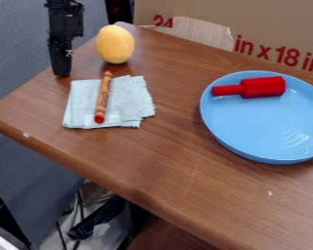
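My black gripper [62, 61] hangs at the upper left over the table's left edge, left of a yellow egg-shaped object [114, 44]; whether its fingers are apart is unclear. A folded pale cloth [130, 102] lies on the wooden table [172, 176], with an orange crayon-like stick [102, 101] on top of it. On the right, a blue plate [262, 127] holds a red rolling-pin-like object [261, 86].
A cardboard box [264, 29] stands along the back of the table. The middle and front of the table are bare. Beyond the left edge are the floor, cables and dark equipment.
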